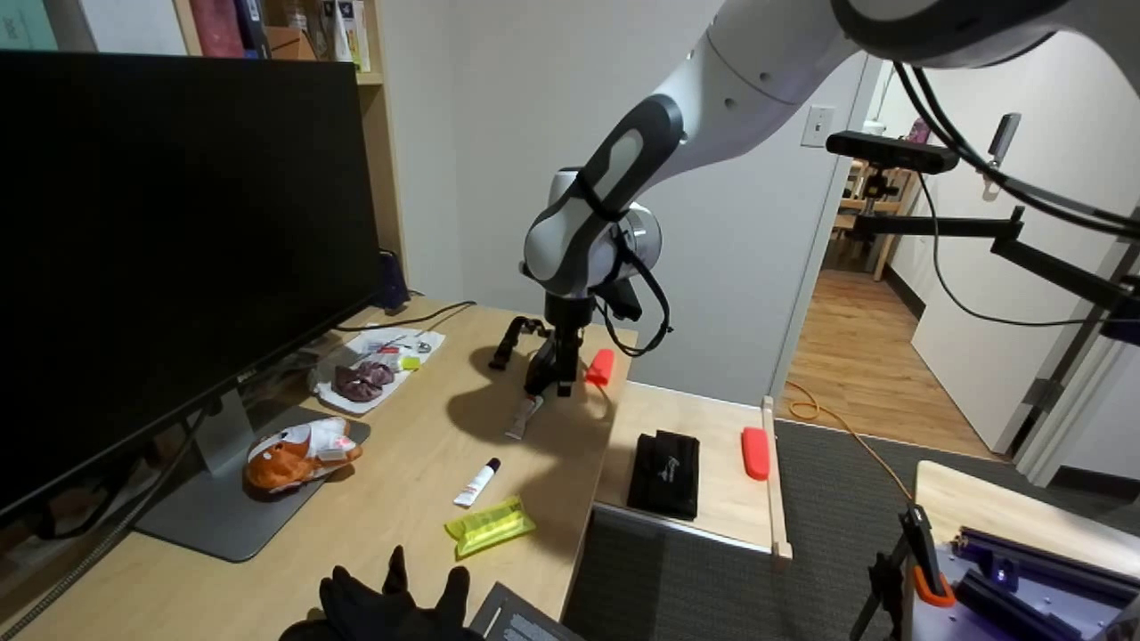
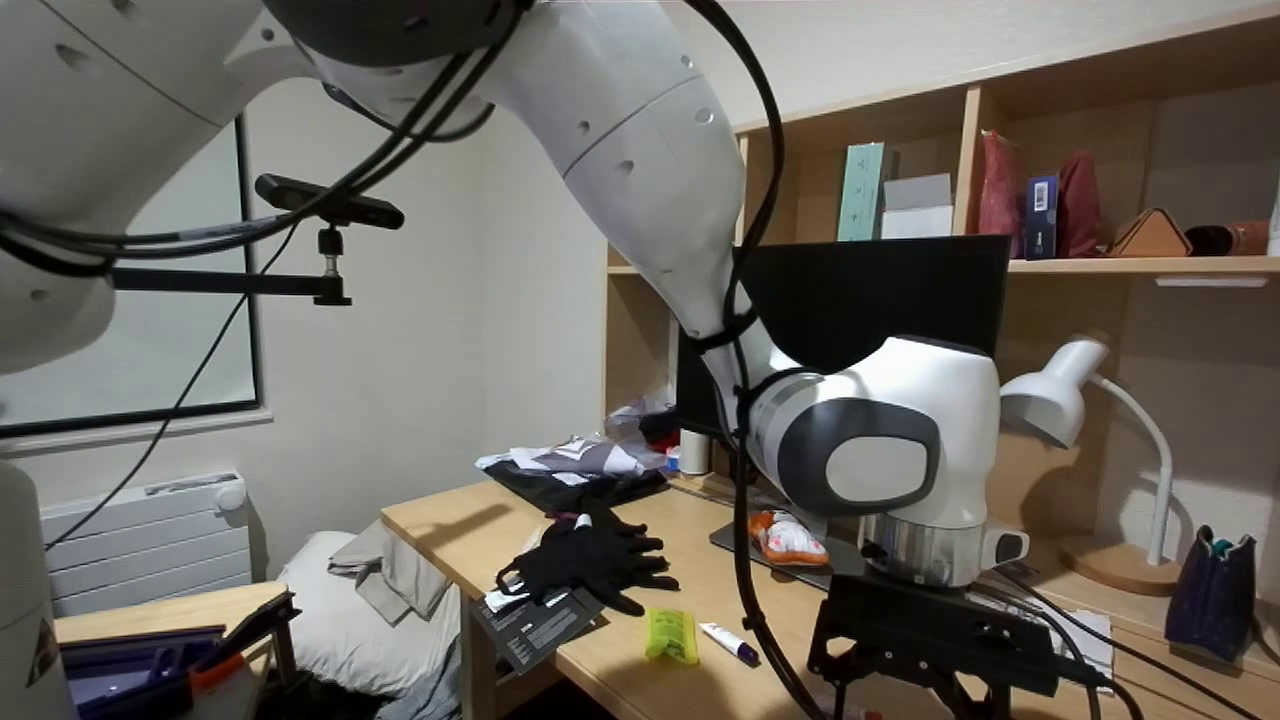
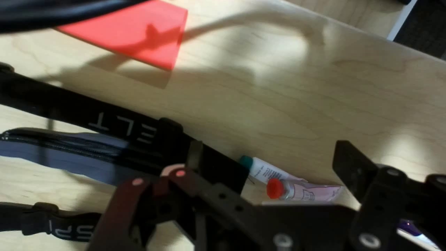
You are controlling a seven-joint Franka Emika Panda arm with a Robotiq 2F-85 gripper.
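Note:
In the wrist view my gripper stands open, its two fingers wide apart, with nothing clasped between them. Under the left finger runs a black belt (image 3: 125, 121) with pale lettering, beside a grey zippered pouch section (image 3: 62, 148). Two small tubes lie between the fingers lower in the picture: a white tube with a green cap (image 3: 267, 170) and a pinkish tube with a red cap (image 3: 309, 190). From exterior view 1, the gripper (image 1: 565, 379) is down near the desk at the belt (image 1: 516, 342); whether it touches cannot be made out.
A red case (image 1: 600, 367) sits close by, near the desk edge. Toward the front are a white tube (image 1: 476, 482), a yellow packet (image 1: 491, 525) and black gloves (image 1: 390, 609). The monitor (image 1: 182, 246) borders the left side. Desk space right of the tubes is clear.

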